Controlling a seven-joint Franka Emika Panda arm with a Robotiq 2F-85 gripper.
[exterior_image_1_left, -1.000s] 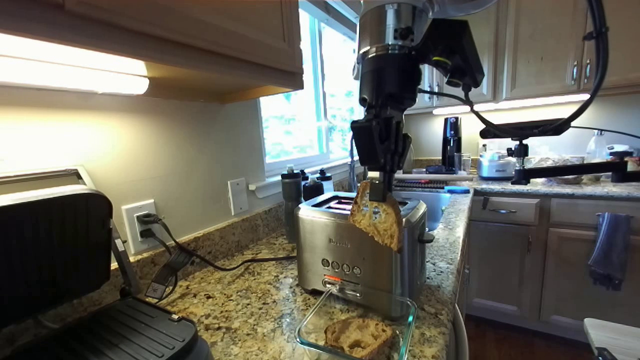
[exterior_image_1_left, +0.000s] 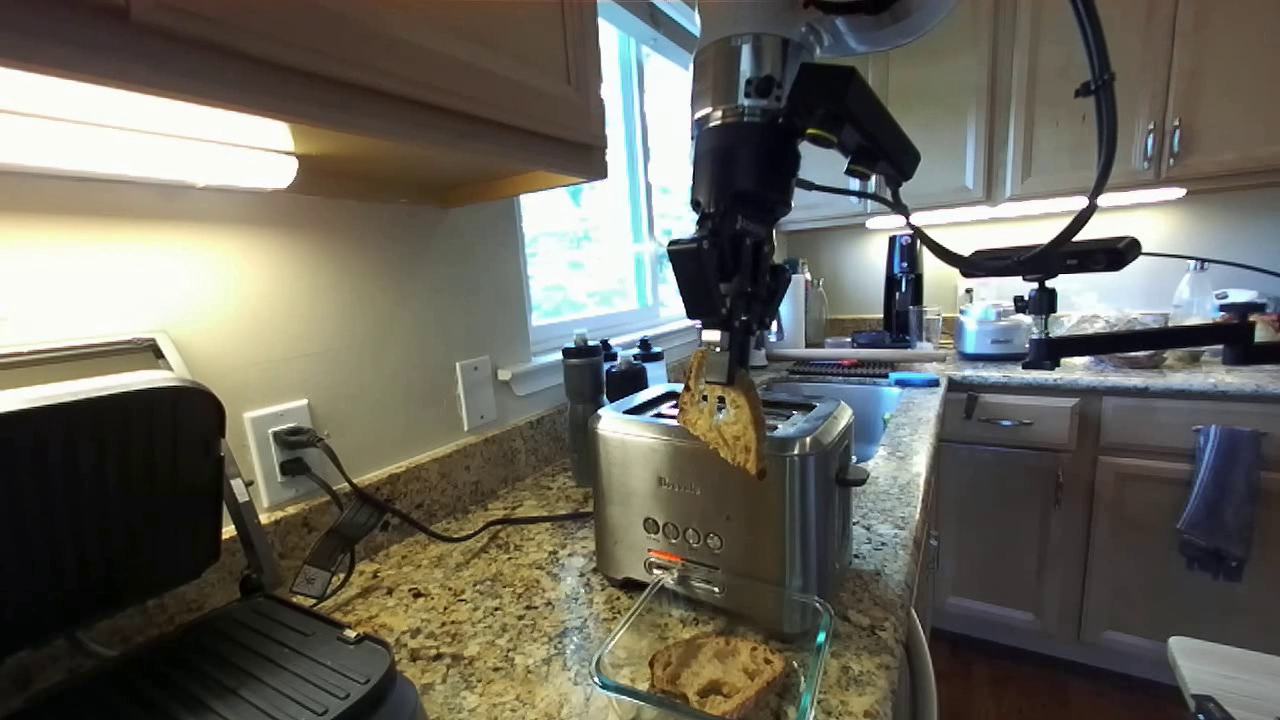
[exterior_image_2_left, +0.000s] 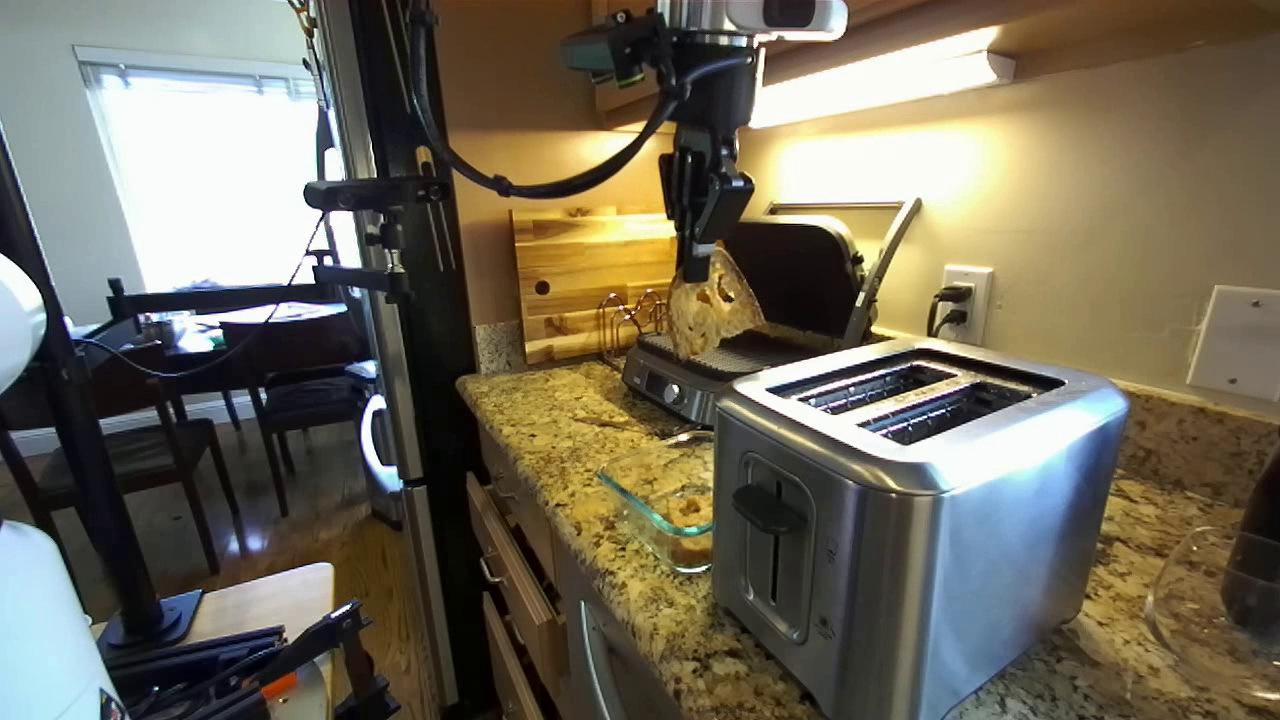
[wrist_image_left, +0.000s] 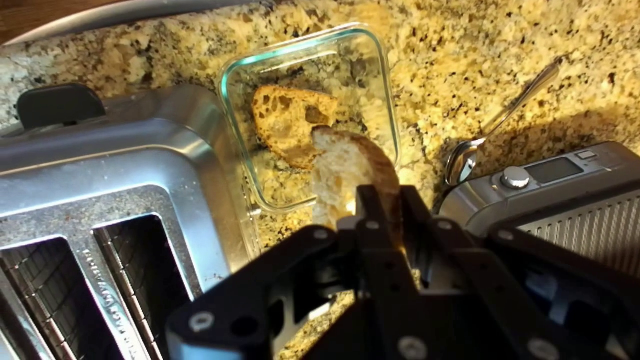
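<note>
A slice of bread (exterior_image_1_left: 723, 422) hangs tilted from my gripper (exterior_image_1_left: 727, 366), which is shut on its upper part. In the wrist view the held slice (wrist_image_left: 345, 165) sticks out past the fingertips, overlapping the view of the glass dish. Exterior view 1 has the held slice in front of the steel toaster (exterior_image_1_left: 720, 516), about level with its top. Both toaster slots (exterior_image_2_left: 948, 408) show in exterior view 2, and no bread stands out of them. A second slice (exterior_image_1_left: 716, 674) lies in the glass dish (exterior_image_1_left: 822, 654) beside the toaster.
An open contact grill (exterior_image_1_left: 276, 654) stands past the dish. A spoon (wrist_image_left: 519, 102) lies on the counter near the grill. Bottles (exterior_image_1_left: 584, 396) stand behind the toaster by the wall, and a power cord (exterior_image_1_left: 480, 528) crosses the counter.
My gripper and the held slice have moved left and slightly up in exterior view 1. The dish, its slice and the toaster have stayed put.
</note>
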